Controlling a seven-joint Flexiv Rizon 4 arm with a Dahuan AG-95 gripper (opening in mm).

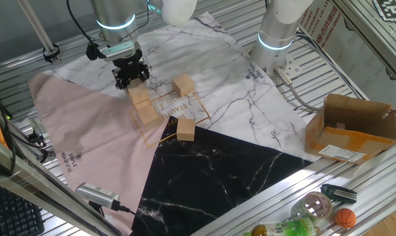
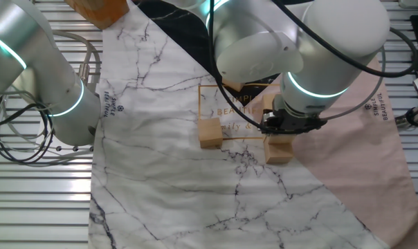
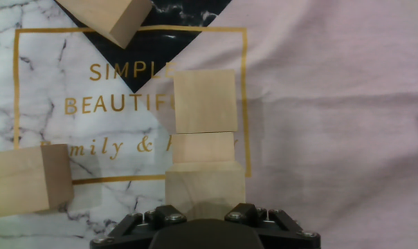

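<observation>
Light wooden blocks make a row on the cloth: a near block [image 3: 205, 190] by my gripper, then a narrower wooden face [image 3: 205, 146] and a square block top [image 3: 205, 101] beyond it. My gripper's two fingers [image 3: 169, 216] stand apart over the near block's end, overlapping its side edges; whether they press on it is hidden. From exterior view 1, the gripper [image 1: 132, 80] points down at the row's far end, right against the end block [image 1: 138, 92]. Another row block [image 1: 149, 117] lies toward the cloth's middle.
Two loose blocks lie apart from the row, one on white marble [image 1: 183, 84] and one by the black part [image 1: 185, 130]. An open cardboard box [image 1: 349, 134] stands to the right. My arm's base [image 1: 273, 49] stands at the back. The cloth's black and pink areas are mostly clear.
</observation>
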